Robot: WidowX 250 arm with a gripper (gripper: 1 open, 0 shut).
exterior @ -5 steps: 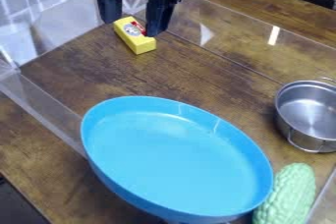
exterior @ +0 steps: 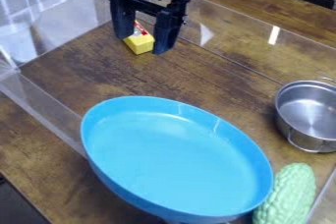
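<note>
My black gripper (exterior: 143,28) hangs at the top centre of the camera view, its fingers apart, directly over a small yellow block (exterior: 140,44) with red and white markings. The gripper covers part of the block, so I cannot tell whether the fingers touch it.
A large blue oval dish (exterior: 178,154) fills the lower middle. A steel pot (exterior: 308,120) sits at the right, with a green corn-shaped item (exterior: 284,194) below it. The wooden surface between dish and gripper is clear. Clear walls edge the area.
The gripper has moved down over the yellow block and now hides more of it. The block, dish, pot and green item look unmoved.
</note>
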